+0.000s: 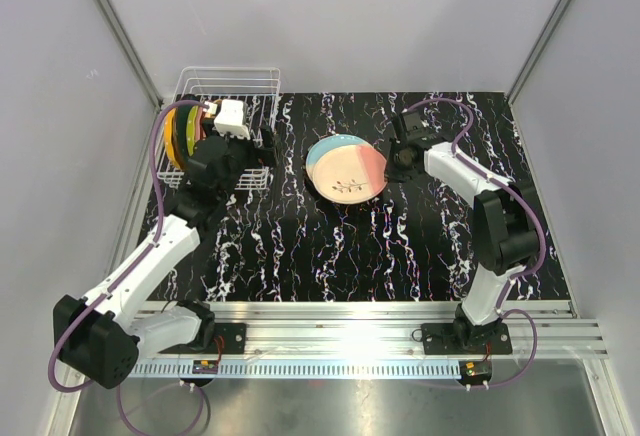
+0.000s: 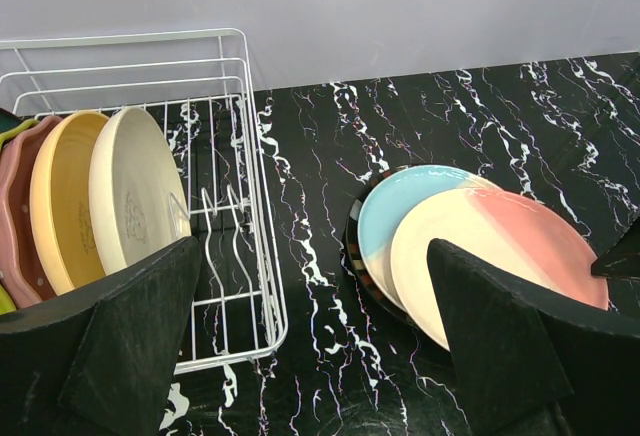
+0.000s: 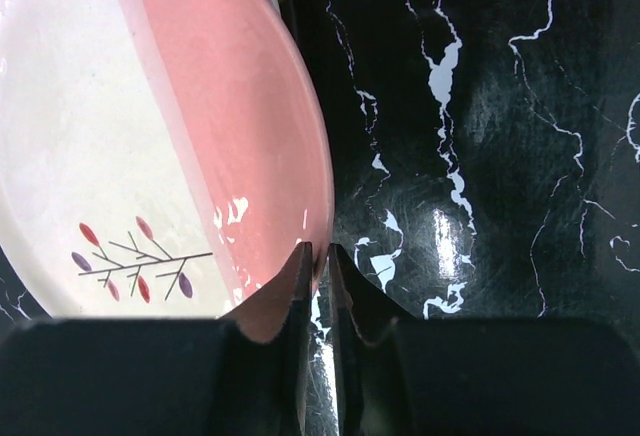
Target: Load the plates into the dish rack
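Observation:
A small stack of plates lies mid-table, a cream-and-pink plate [image 1: 342, 176] with a twig print on top of a light-blue plate [image 2: 415, 180] and a dark one. My right gripper is at the pink rim, its two fingertips close together around the edge; whether they grip it is unclear. The white wire dish rack [image 1: 240, 81] at back left holds several plates on edge, a cream one [image 2: 130, 186] outermost. My left gripper stands open above the table by the rack, nothing between its fingers.
The rack has free slots to the right of its plates. The black marble table [image 1: 300, 256] is clear in front of the stack and to its right. Walls bound the back and sides.

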